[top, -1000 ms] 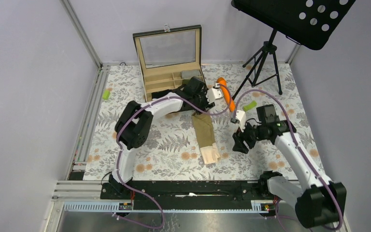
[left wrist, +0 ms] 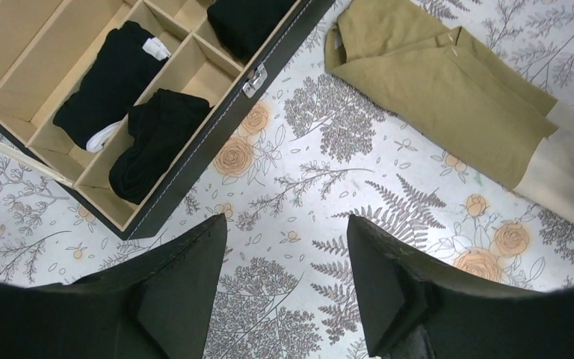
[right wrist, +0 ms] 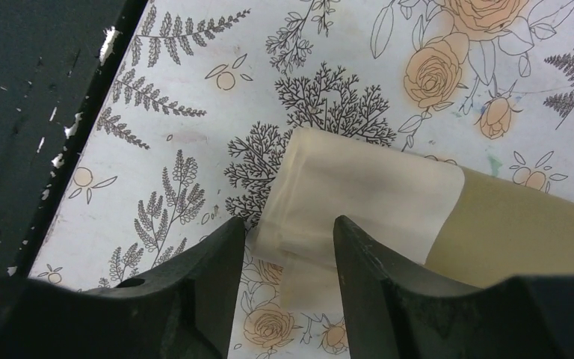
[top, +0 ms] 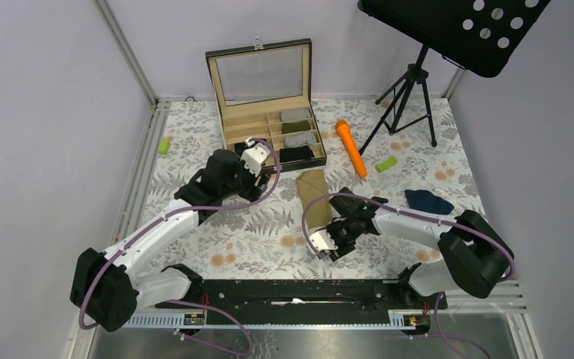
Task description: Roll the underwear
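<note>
The olive underwear (top: 312,196) lies folded lengthwise on the floral surface, with a cream band at its front end (right wrist: 359,194). My right gripper is low over that band, fingers apart and straddling its end; whether they touch the cloth is unclear. In the left wrist view, the olive cloth (left wrist: 448,97) is at upper right. My left gripper hangs open over bare surface beside the organizer box, with nothing between its fingers.
The organizer box (top: 267,149) holds rolled garments. An orange microphone (top: 350,148), a green cylinder (top: 386,164), a navy cloth (top: 427,202) and a black stand (top: 409,105) are to the right. The left front surface is clear.
My left arm has pulled back leftward from the cloth's far end and the box. My right gripper has moved left and toward the front, down onto the cream end of the underwear.
</note>
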